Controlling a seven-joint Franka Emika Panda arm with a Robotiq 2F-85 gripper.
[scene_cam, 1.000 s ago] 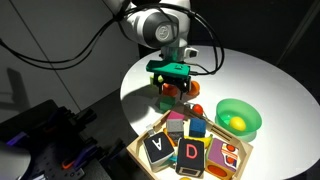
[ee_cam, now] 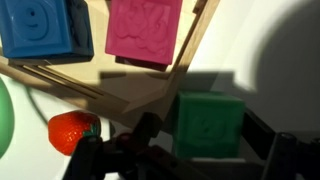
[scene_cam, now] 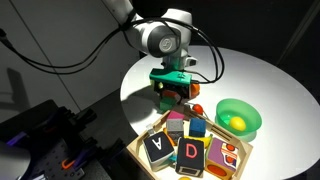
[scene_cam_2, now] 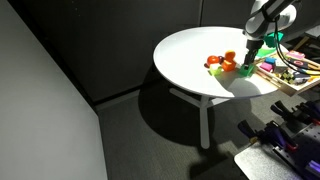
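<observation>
A green block shows in the wrist view between the two dark fingers of my open gripper. From the first exterior view, that block sits on the white table just beyond the wooden tray, with the gripper right above and around it. In the second exterior view the green block is partly covered by the arm. Whether the fingers touch its sides, I cannot tell.
A wooden tray of lettered and coloured blocks stands close in front. Beside it are a strawberry and a green bowl holding a yellow thing. Orange and red items lie behind the gripper. The far table is clear.
The gripper has come down over the green block, which was more visible below it before. The tray and bowl have stayed put.
</observation>
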